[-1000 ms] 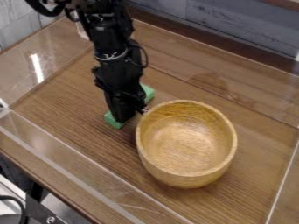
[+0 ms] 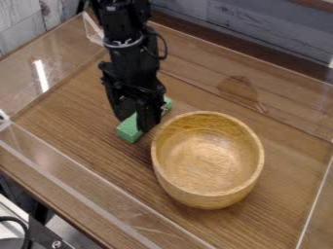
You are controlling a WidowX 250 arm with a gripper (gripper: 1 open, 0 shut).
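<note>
The black robot arm reaches down from the top centre to its gripper (image 2: 128, 104), whose dark open fingers hang over a green object (image 2: 130, 127). This object lies on the wooden table just left of a large tan wooden bowl (image 2: 205, 180); part of it is hidden behind the gripper. Whether the fingertips touch it I cannot tell.
The tan bowl takes up the lower right of the view. Wooden table (image 2: 58, 146) is clear to the left and at the upper right. A white item and dark cables show at the left edge.
The gripper has shifted a little, uncovering more of the green object. The bowl and green object look unmoved.
</note>
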